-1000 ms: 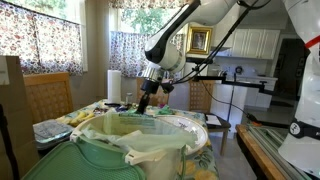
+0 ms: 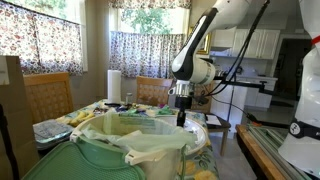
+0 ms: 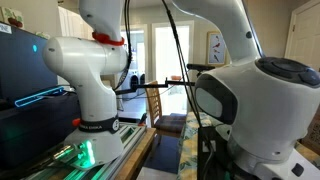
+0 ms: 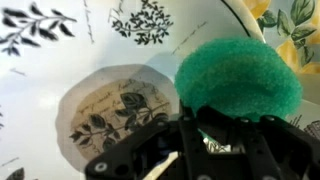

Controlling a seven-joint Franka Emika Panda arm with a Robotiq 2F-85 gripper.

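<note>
A green sponge (image 4: 240, 75) is gripped at its near edge by my gripper, whose dark fingers are shut on it in the wrist view. Beneath it spreads a large white plate (image 4: 60, 75) printed with dark leaf sprigs, script and a beige disc. The sponge overlaps the plate's rim on the right; whether it touches the plate cannot be told. In exterior view 1, my gripper (image 2: 183, 108) hangs low over the table, behind the bin, and the sponge is hard to make out there. Exterior view 2 has the arm's housing covering the gripper.
A bin with a pale plastic liner (image 2: 150, 140) and a green lid (image 2: 85, 160) stand in the foreground. A paper towel roll (image 2: 114, 85) is at the back. Floral cloth (image 4: 290, 30) covers the table beside the plate. Wooden chairs (image 2: 48, 95) stand behind.
The arm has swung right and toward the exterior camera, and the gripper has come from over the table's far part to a spot farther right.
</note>
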